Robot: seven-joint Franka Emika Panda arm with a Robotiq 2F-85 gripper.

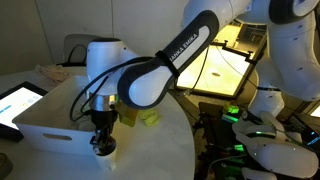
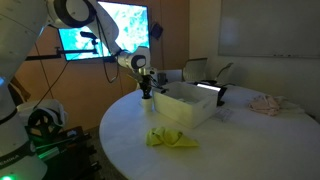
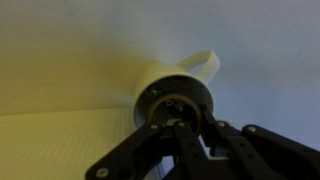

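Observation:
A white mug [image 1: 107, 159] stands upright on the table, in front of the white box. My gripper [image 1: 103, 143] points down at its mouth, and in the second exterior view the gripper [image 2: 146, 91] is right above the mug [image 2: 148, 105]. Looking down in the wrist view, I see the mug's handle [image 3: 207, 64] at the upper right and a dark interior. The fingertips reach over the mouth, around a small brownish rounded object [image 3: 187, 103]. The fingers look closed on it, but dim light hides what it is and how deep it sits.
A large white open box [image 1: 55, 127] stands behind the mug. A yellow cloth [image 2: 172, 138] lies on the table, and a pinkish cloth [image 2: 266, 105] farther off. A dark round object [image 1: 5, 165] sits at the near left edge. Much of the tabletop is bare.

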